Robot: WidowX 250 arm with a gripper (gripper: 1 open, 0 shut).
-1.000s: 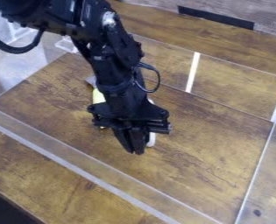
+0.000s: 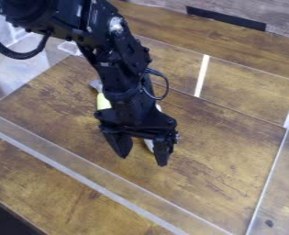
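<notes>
My gripper (image 2: 140,151) hangs low over the middle of the wooden surface, its two dark fingers apart. Behind it, mostly hidden by the arm, are a pale yellow object (image 2: 104,103) on the left and a small white object (image 2: 154,112) on the right. I cannot tell what either of them is, or whether anything lies between the fingers.
Clear, low transparent edging (image 2: 73,167) borders the wooden work area (image 2: 227,161), with another clear edge at the right. The area right of the gripper is bare. A dark strip (image 2: 225,20) lies along the back.
My gripper's fingers have spread apart since a second ago, when they were close together. The arm has otherwise barely moved.
</notes>
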